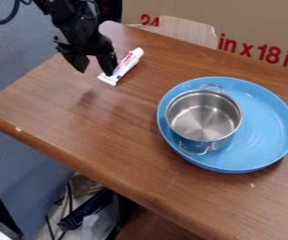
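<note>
My black gripper [92, 62] hangs over the upper left part of the wooden table, its fingers open and pointing down, just left of a white toothpaste tube [122, 66] with red and blue markings that lies on the table. A steel pot [204, 117] with wire handles stands on a blue plate [265, 150] on the right side of the table.
A cardboard box [265, 23] with red printing stands along the back edge. The table's front left [109, 150] is bare wood. Beyond the left edge are a grey-blue panel and clutter below.
</note>
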